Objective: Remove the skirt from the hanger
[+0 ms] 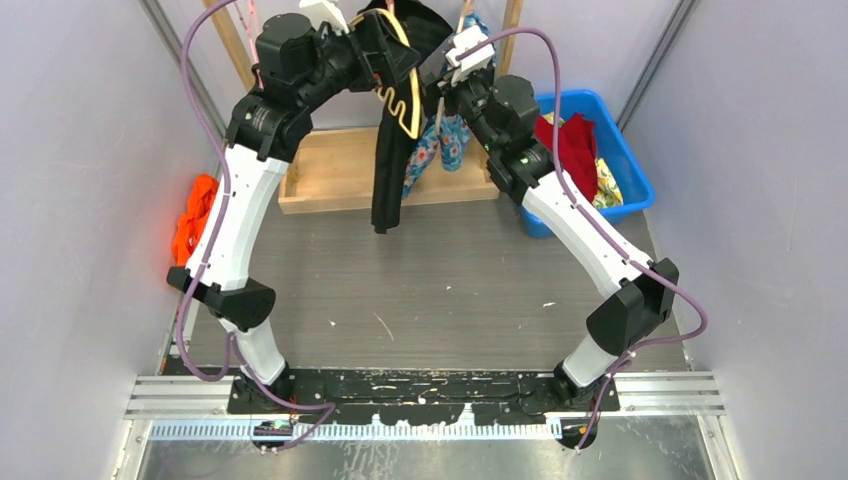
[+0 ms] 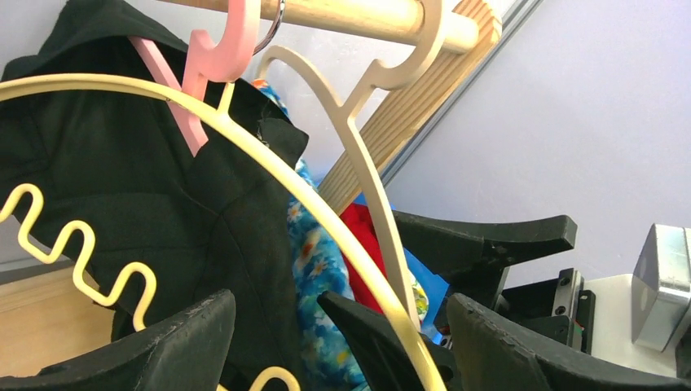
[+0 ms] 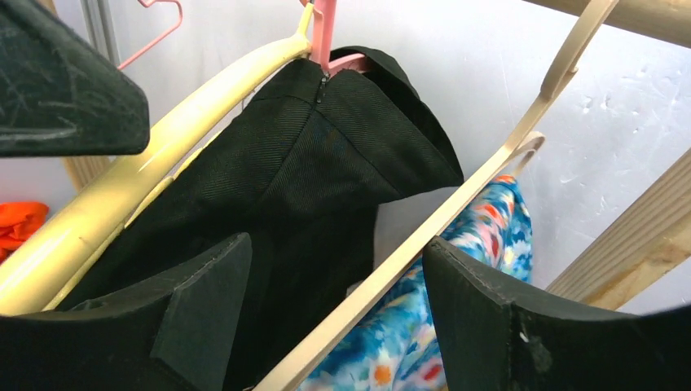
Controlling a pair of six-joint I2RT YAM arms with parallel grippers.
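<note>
A black garment (image 2: 138,179), perhaps the skirt, hangs from a pink hanger (image 2: 213,61); it trails down in the top view. Beside it a blue floral garment (image 3: 481,236) hangs along a beige hanger (image 2: 358,151). In front of the black cloth is a yellow hanger (image 2: 305,191) with a wavy lower bar. My left gripper stands open by the yellow hanger, which crosses its view near one finger. My right gripper is open too, the beige hanger slanting across the space between its fingers. Neither visibly holds any cloth.
A wooden rod (image 2: 358,18) carries the hangers above a wooden base (image 1: 335,165). On the right stands a blue bin (image 1: 620,165) with red and yellow cloth; an orange cloth (image 1: 195,215) lies at left. The two grippers are close together. The front floor is clear.
</note>
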